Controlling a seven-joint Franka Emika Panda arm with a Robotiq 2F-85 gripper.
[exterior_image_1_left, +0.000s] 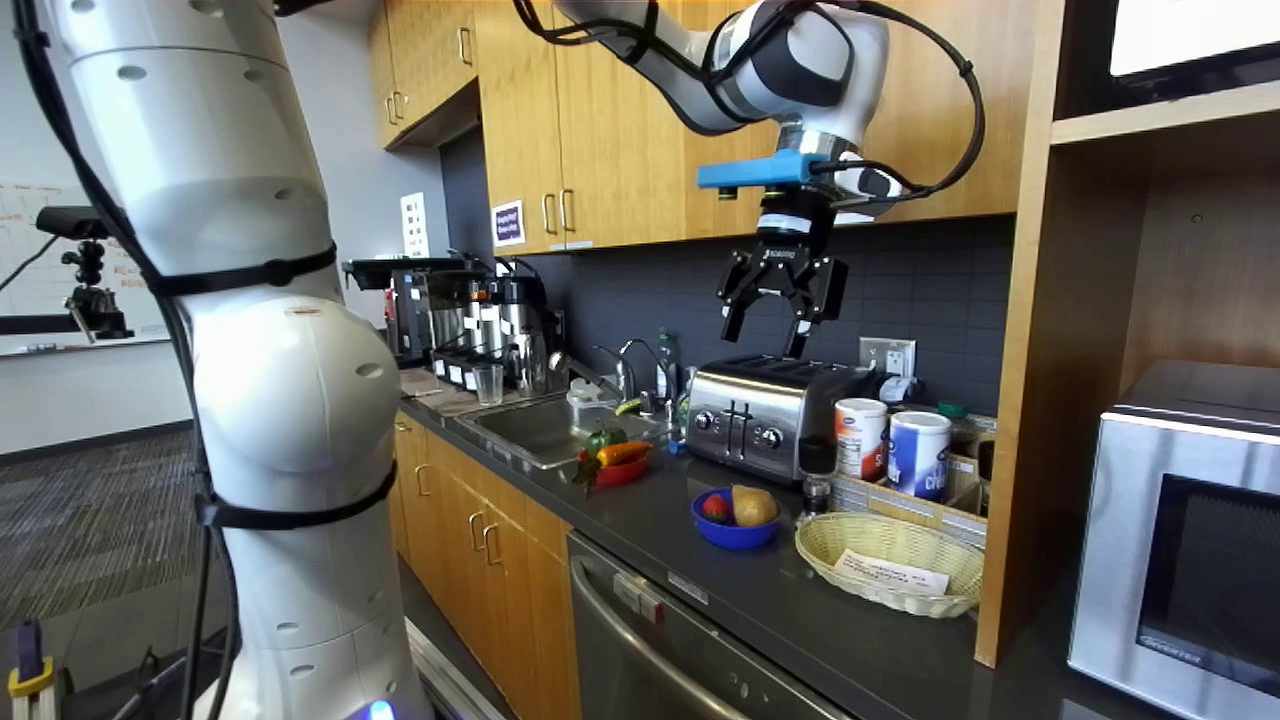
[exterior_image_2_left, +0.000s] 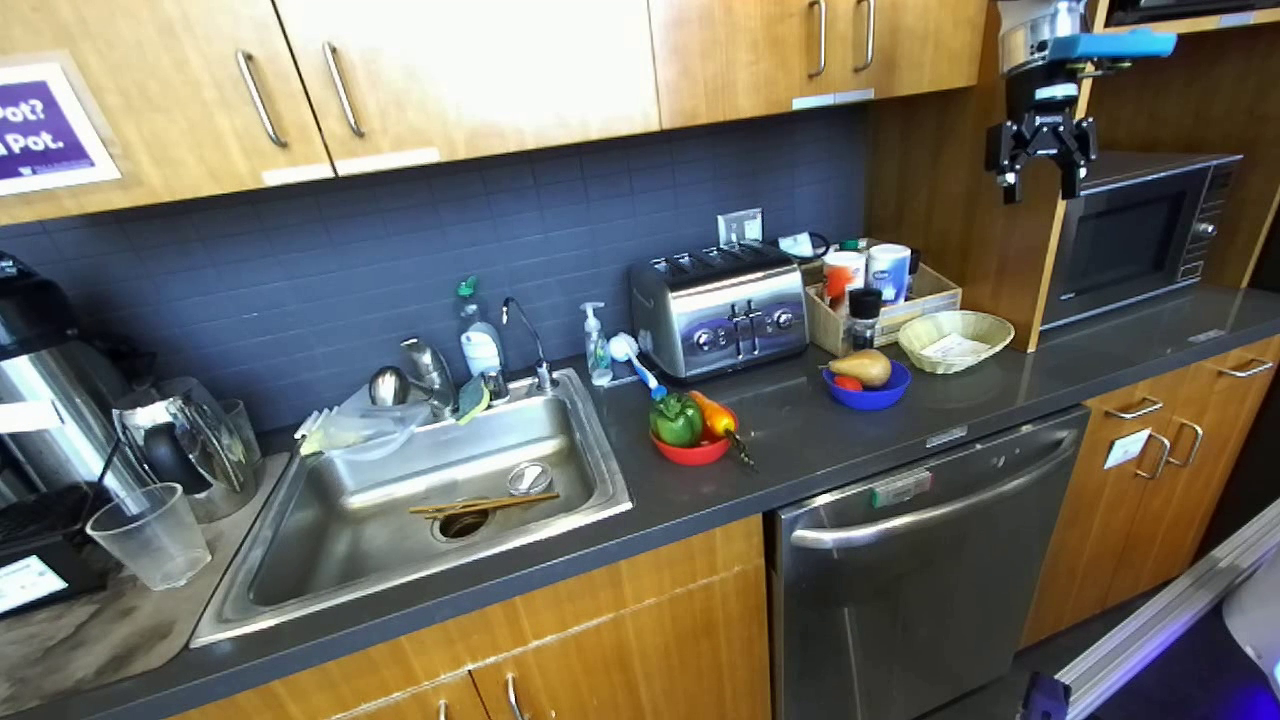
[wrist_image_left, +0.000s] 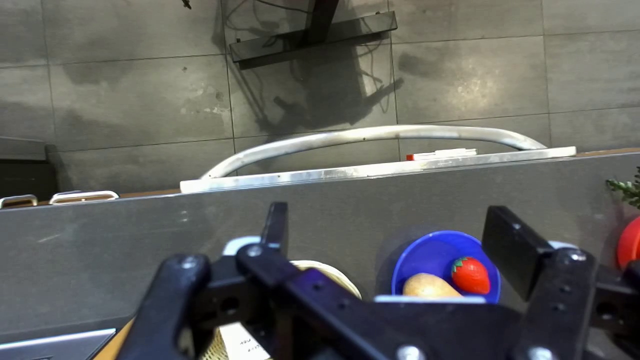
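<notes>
High above the dark counter hangs my gripper (exterior_image_1_left: 764, 342), its fingers spread wide and nothing between them. In the wrist view its black fingers (wrist_image_left: 513, 249) stand far apart, well over the counter. A blue bowl (exterior_image_2_left: 866, 396) holds a tan pear-like fruit (exterior_image_2_left: 861, 367) and a red strawberry (wrist_image_left: 471, 275). To its left is a red bowl (exterior_image_2_left: 693, 455) with a green pepper (exterior_image_2_left: 675, 419) and an orange carrot (exterior_image_2_left: 715, 414). A wicker basket (exterior_image_1_left: 828, 546) with a paper slip lies on the blue bowl's other side. In the wrist view the gripper's body hides part of this basket.
Behind the bowls stand a steel toaster (exterior_image_2_left: 744, 322) and a box of canisters (exterior_image_2_left: 942, 298). The sink (exterior_image_2_left: 300, 564) lies left, the microwave (exterior_image_2_left: 1140, 240) right, past a wooden panel (exterior_image_1_left: 1020, 360). Cabinets (exterior_image_1_left: 648, 132) hang overhead. Counter in front of the toaster has the bowls of produce on it.
</notes>
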